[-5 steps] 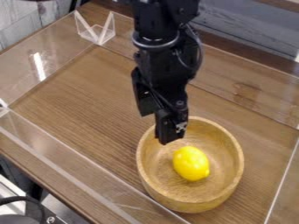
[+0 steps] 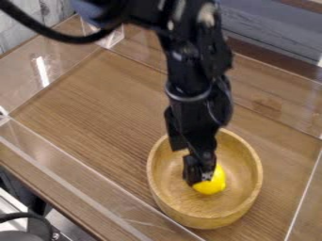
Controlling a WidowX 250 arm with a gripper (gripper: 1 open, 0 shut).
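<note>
My black gripper (image 2: 189,151) hangs over a wooden bowl (image 2: 201,209) in the lower middle, its open fingers reaching down into it. A yellow object (image 2: 212,181) lies in the bowl beside the fingertips, partly behind them. Whether the fingers touch it I cannot tell.
The bowl stands on a wooden table (image 2: 70,122) with open room to the left. The arm covers the upper middle of the view, and the table's raised edges show along the top.
My gripper has come down into the bowl, to the yellow object, which is now partly hidden by the fingers.
</note>
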